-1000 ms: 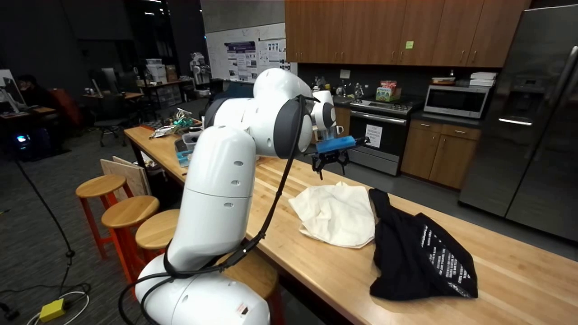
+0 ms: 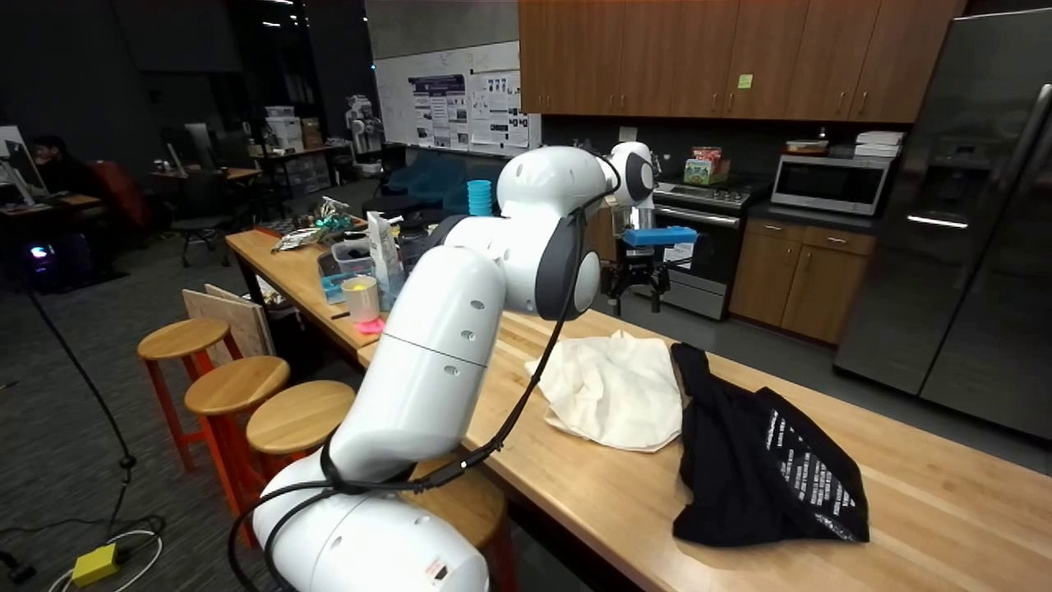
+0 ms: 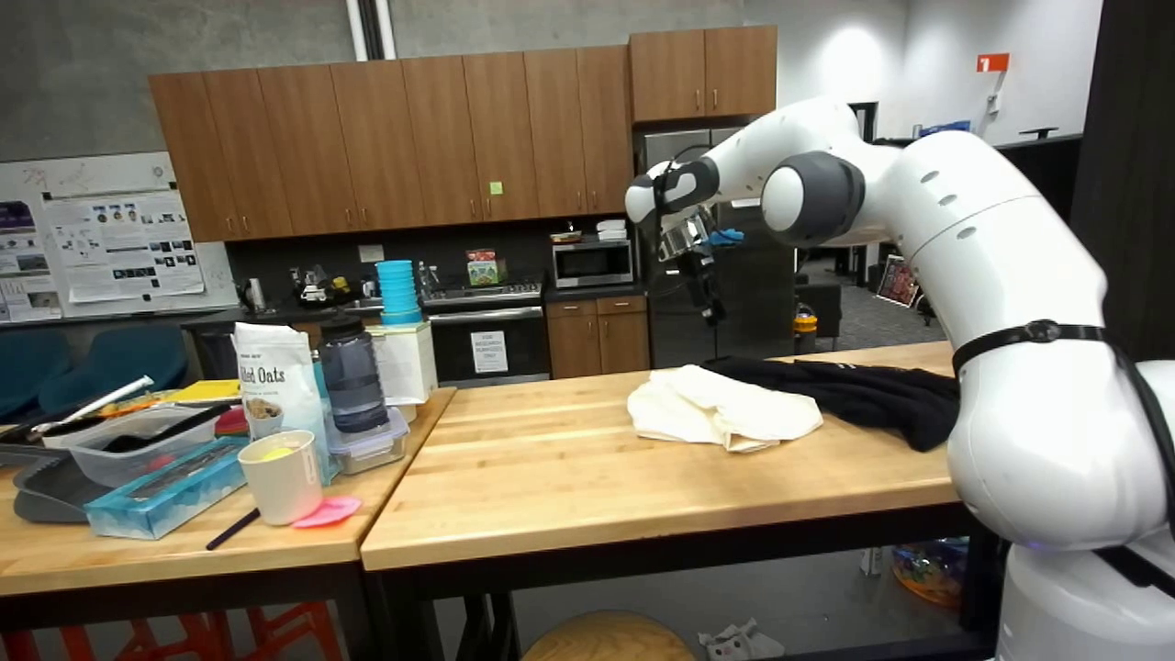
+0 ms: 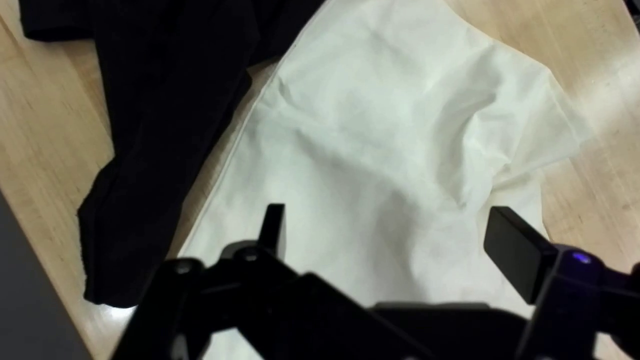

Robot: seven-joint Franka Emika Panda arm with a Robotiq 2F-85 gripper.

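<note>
A rumpled cream cloth [image 2: 613,390] lies on the wooden table. Beside it is a black garment [image 2: 759,464] with white print, one narrow part reaching along the cloth's edge. My gripper [image 3: 708,307] hangs in the air above the table, well clear of both fabrics. From the wrist, the cream cloth [image 4: 360,138] fills the middle of the view and the black garment [image 4: 162,132] runs down the left. The gripper is open, its two fingers wide apart with nothing held between them. Its lower parts cover the near end of the cloth.
On the adjoining table stand a white mug [image 3: 280,478], an oats bag [image 3: 283,386], a dark bottle [image 3: 354,375] and a blue box [image 3: 171,485]. Bare tabletop [image 3: 529,463] lies left of the cloth in exterior view 2. Stools [image 2: 301,414] line one side.
The arm has swung to the right in exterior view 1, and the gripper has moved right and slightly up. Both fabrics lie as before.
</note>
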